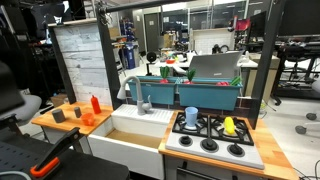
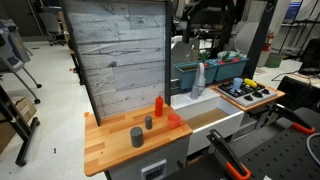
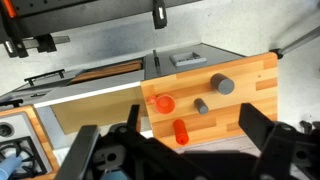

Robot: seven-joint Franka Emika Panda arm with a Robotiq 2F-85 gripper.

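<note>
High above the counter, my gripper stands open, its dark fingers [image 3: 95, 152] spread wide with nothing between them. Below it in the wrist view are a red bottle [image 3: 181, 131], an orange-red bowl [image 3: 164, 103], a dark grey cup [image 3: 222, 84] and a smaller grey one [image 3: 201, 106], all on the wooden counter [image 2: 105, 146]. A blue cup [image 1: 191, 116] and a yellow object [image 1: 230, 126] rest on the stove [image 1: 242, 151] at the other end. None of these touches the gripper.
An empty-looking sink [image 1: 138, 141] with a tall faucet [image 1: 139, 92] lies between the wooden counter and the stove. Blue planters [image 1: 210, 94] line the back. A whitish plank wall [image 2: 128, 65] rises behind the left counter.
</note>
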